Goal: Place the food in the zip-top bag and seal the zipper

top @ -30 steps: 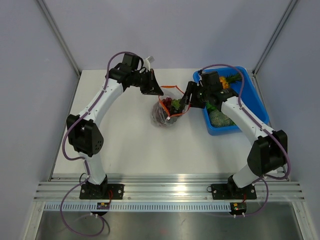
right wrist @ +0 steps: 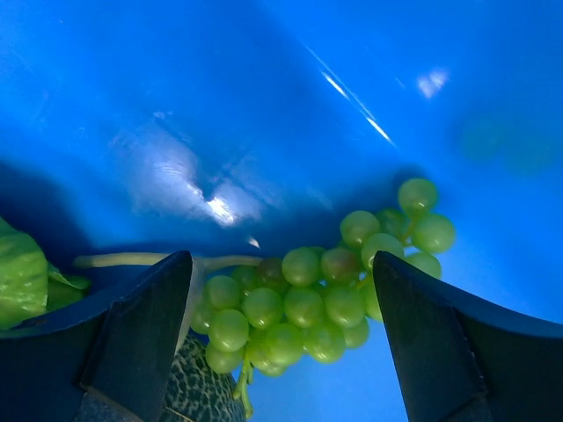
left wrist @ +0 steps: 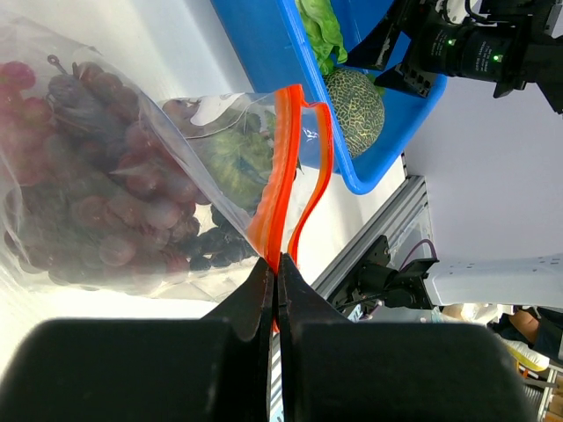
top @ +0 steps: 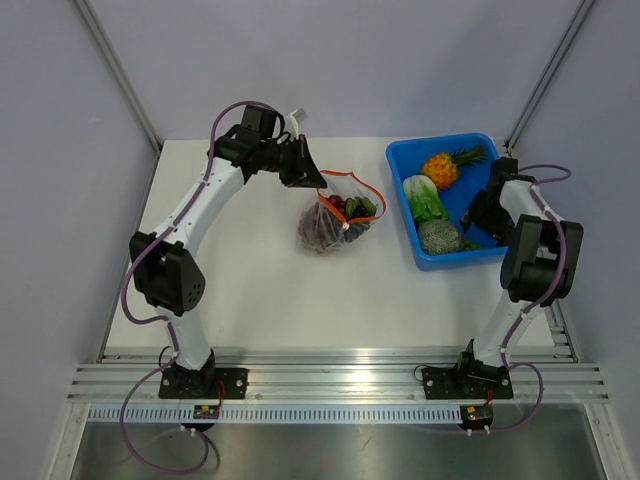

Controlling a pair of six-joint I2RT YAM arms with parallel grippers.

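Note:
The clear zip bag (top: pixel 325 225) with orange zipper holds red grapes (left wrist: pixel 132 176), dark grapes and greens. My left gripper is shut on the bag's orange rim. My right gripper is open, down inside the blue bin (top: pixel 420 255), around a bunch of green grapes (right wrist: pixel 303 306), with leafy greens (right wrist: pixel 18 277) and a netted melon (right wrist: pixel 198 387) beside it.
The bin also holds a pineapple (top: pixel 440 168), a lettuce (top: pixel 425 200) and the melon, at the table's right. The table in front of and left of the bag is clear.
My right gripper moved from over the bag's mouth rightward and down into the bin. My left gripper stayed at the bag's rim.

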